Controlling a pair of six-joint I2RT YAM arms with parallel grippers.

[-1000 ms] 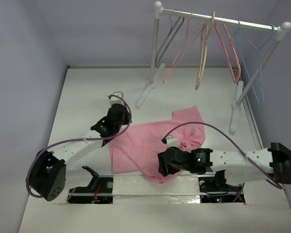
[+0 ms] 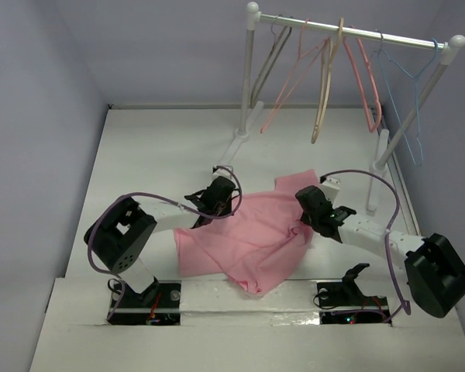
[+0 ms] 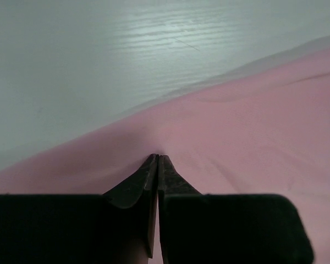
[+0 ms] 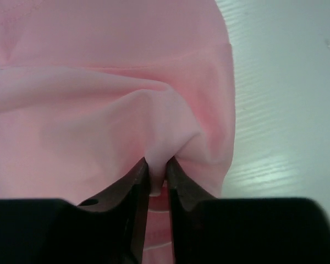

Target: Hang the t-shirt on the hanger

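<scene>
The pink t-shirt lies spread and wrinkled on the white table. Over its upper left edge, my left gripper is shut, fingertips together against the pink cloth; no fabric shows between them. At the shirt's right side, a narrow raised fold runs down between the fingertips of my right gripper, which are close together around it. From above, both grippers' tips are mostly hidden by their own bodies. Behind the shirt, several hangers hang from the rack, among them a beige one and a pink one.
The rack's white bar stands on two posts, whose feet reach forward onto the table. A blue hanger hangs at the right end. Bare table lies to the left and behind the shirt.
Over the last second my left gripper has moved right along the shirt's upper edge. My right gripper has moved from the shirt's lower part up and right to its right side.
</scene>
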